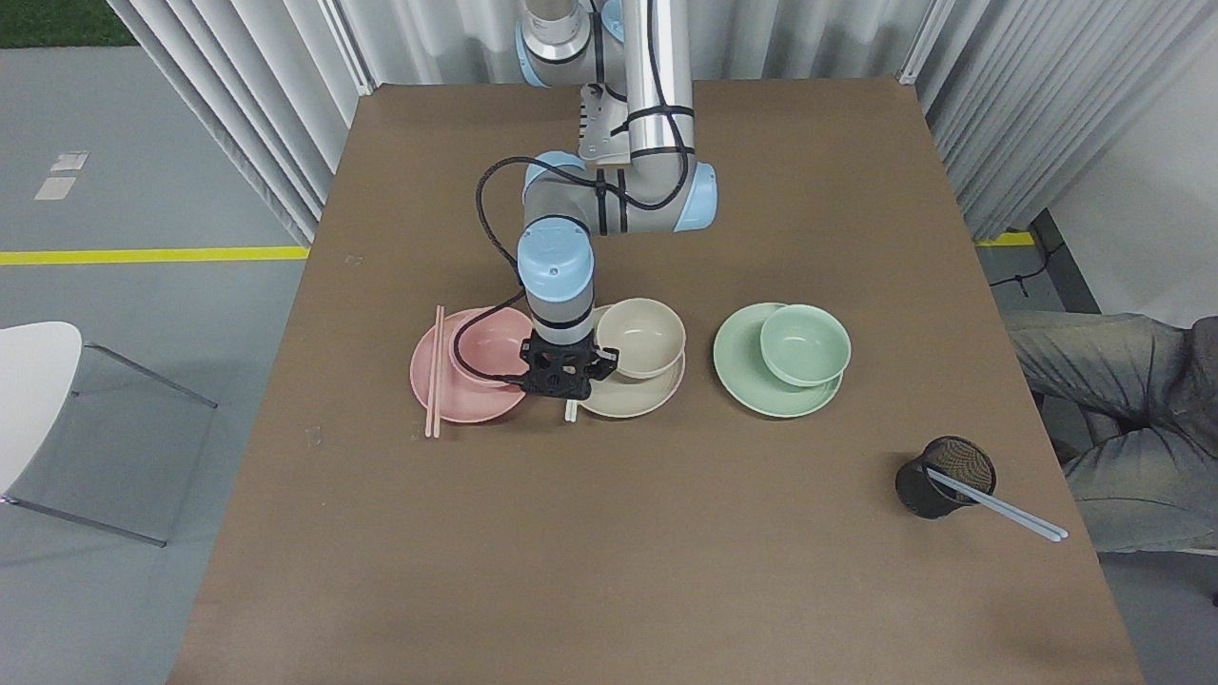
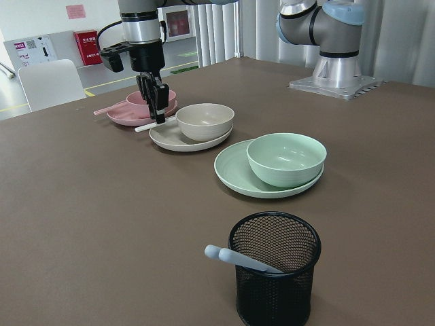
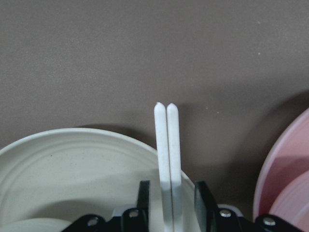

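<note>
My gripper is open, its two black fingers standing either side of a pair of white chopsticks (image 3: 168, 145) that lies across the edge of the cream plate (image 3: 91, 169). In the left view the gripper hangs low beside the cream bowl (image 2: 204, 119). The pink plate (image 1: 465, 405) with a pink bowl (image 1: 493, 325) and pink chopsticks (image 1: 436, 377) sits to the left in the front view.
A green plate (image 1: 742, 365) with a green bowl (image 1: 805, 341) is to the right. A black mesh cup (image 1: 919, 485) holding pale chopsticks (image 1: 1016, 514) stands front right. The table's front is otherwise clear.
</note>
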